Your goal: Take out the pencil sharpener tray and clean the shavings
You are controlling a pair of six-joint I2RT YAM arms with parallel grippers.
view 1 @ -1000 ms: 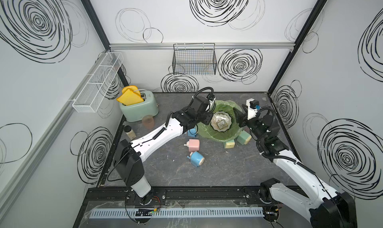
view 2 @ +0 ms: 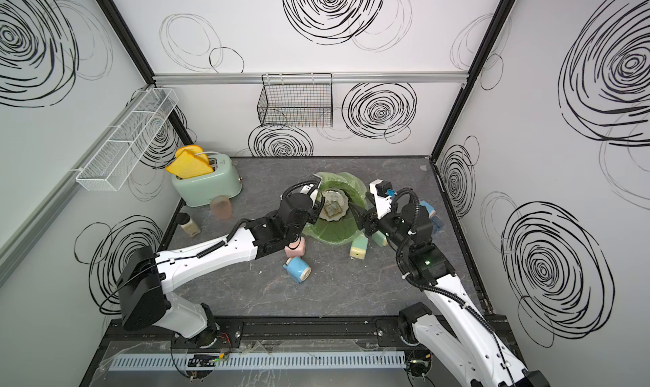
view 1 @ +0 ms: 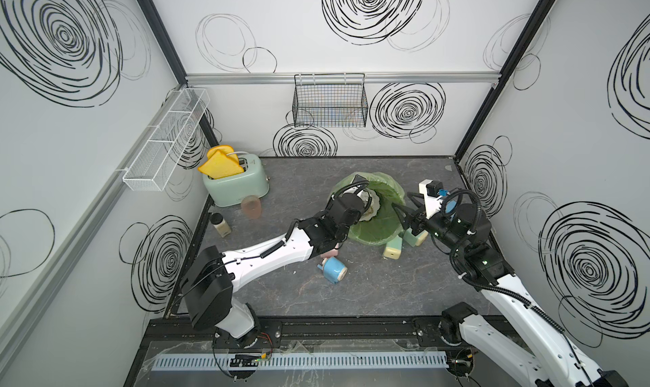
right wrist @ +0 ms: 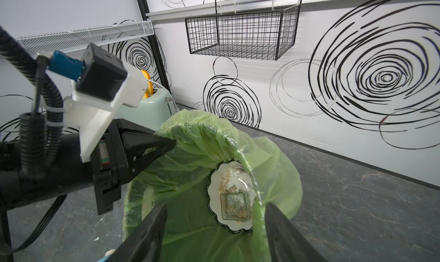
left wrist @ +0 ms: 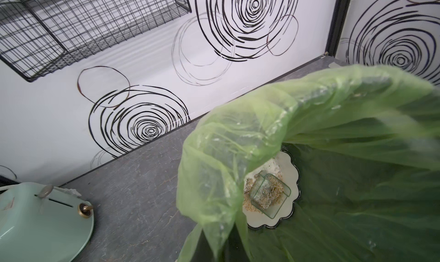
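Observation:
A green-lined bin [view 2: 338, 231] stands mid-table. Inside, a white scalloped dish [right wrist: 216, 188] holds shavings and a small clear tray [right wrist: 236, 206]. My left gripper is shut on the green bag at the bin's left rim, which covers its fingertips in the left wrist view. My right gripper stands open at the bin's right side, with nothing held between its fingers.
A mint toaster [view 1: 237, 190] with yellow slices stands back left, a dark-lidded jar [view 1: 222, 226] before it. A blue cup [view 1: 333, 270], a pink block [view 2: 294, 248] and several green-yellow blocks [view 2: 359, 248] lie in front of the bin. Wire baskets hang on the walls.
The left gripper has moved toward the front of the bin, and the bin has shifted slightly forward. The right gripper has drawn slightly forward and down in the top left view.

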